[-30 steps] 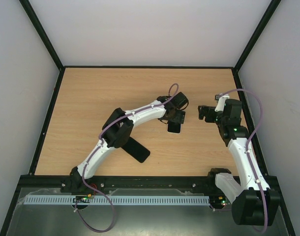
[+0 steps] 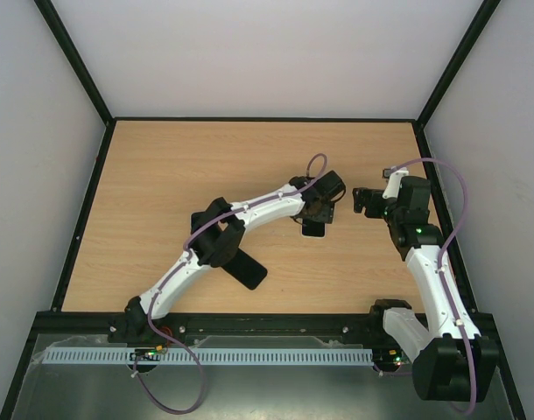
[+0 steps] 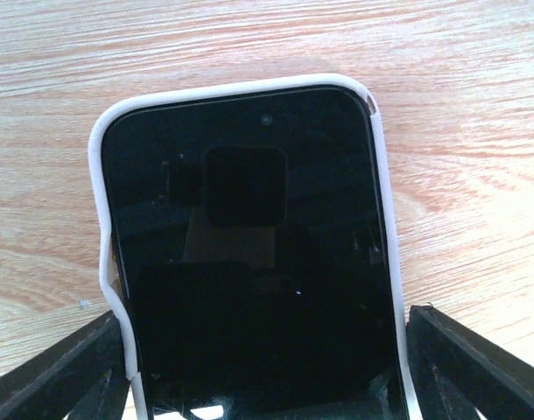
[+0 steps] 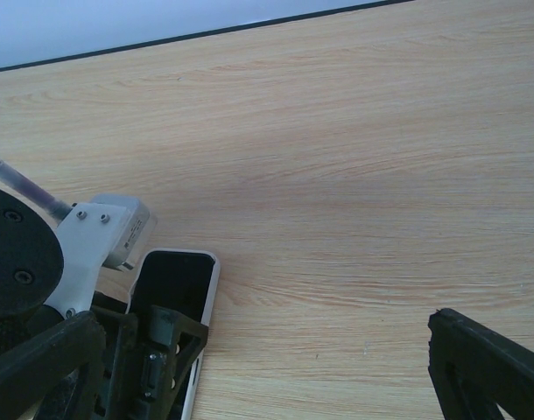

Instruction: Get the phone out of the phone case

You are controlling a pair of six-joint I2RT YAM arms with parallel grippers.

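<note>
The black-faced phone (image 3: 241, 219) lies face up inside its pale, thin-rimmed phone case (image 3: 241, 86) on the table. My left gripper is part open across the case, one finger against each long side. Its left finger presses that rim inward; above the finger, a narrow gap shows between rim and phone. From the top, the gripper covers much of the phone (image 2: 313, 230). My right gripper stands open and empty, to the right of the phone and apart from it.
A dark rectangular slab (image 2: 247, 269) lies partly under the left arm. Bare wooden table (image 2: 188, 157) stretches behind and in front of the phone. The left arm crosses the table's middle.
My left gripper has moved slightly right and toward the front, and the phone in its case has shifted the same way with it. The right arm has stayed still.
</note>
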